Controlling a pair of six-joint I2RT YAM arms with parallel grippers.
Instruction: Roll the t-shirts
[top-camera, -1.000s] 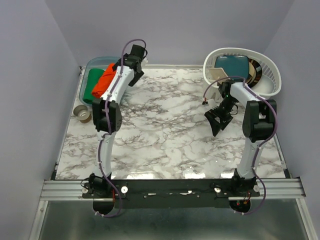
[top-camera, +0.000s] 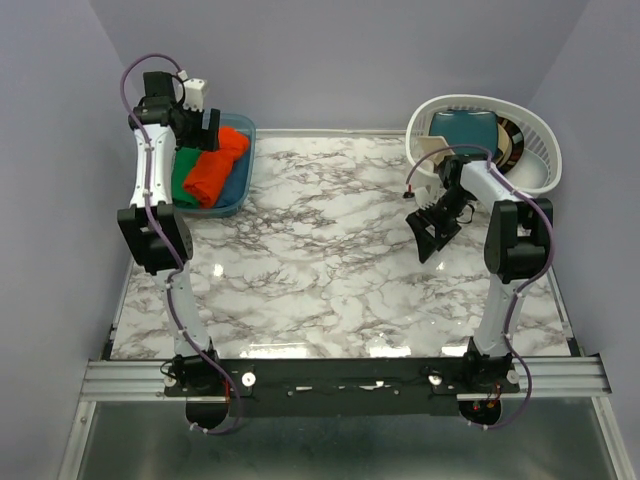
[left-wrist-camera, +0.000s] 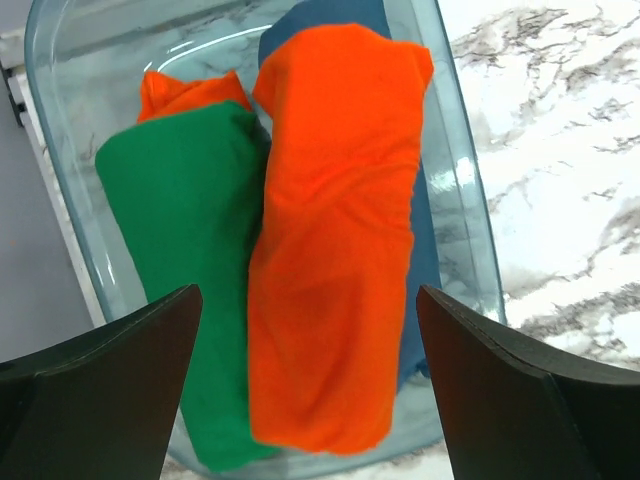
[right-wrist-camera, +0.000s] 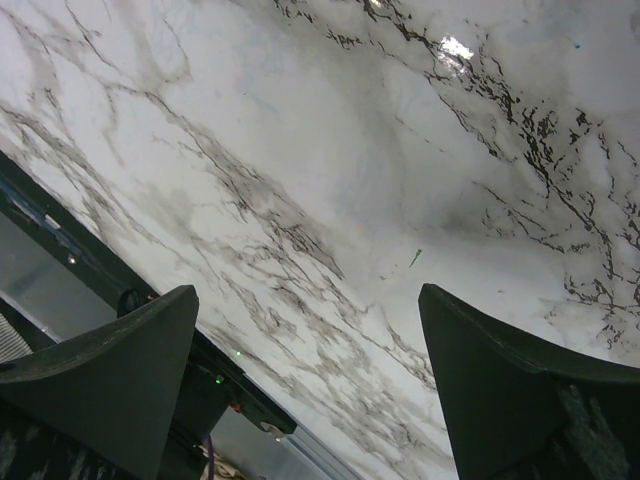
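Note:
In a blue plastic bin at the back left lie rolled or folded cloths: a green one, an orange one and a blue one partly under the orange. The left wrist view shows the orange cloth on top, the green cloth beside it, and a small orange bit behind the green. Over the bin, my left gripper is open, empty between its fingers. My right gripper stands open above bare marble at the right, holding nothing.
A white basket at the back right contains a teal item and a round striped one. The middle of the marble table is clear. Grey walls close in the sides and back.
My left arm has swung left, from the bin's right edge to over the bin. The cloths stay in the bin. My right arm is nearly still.

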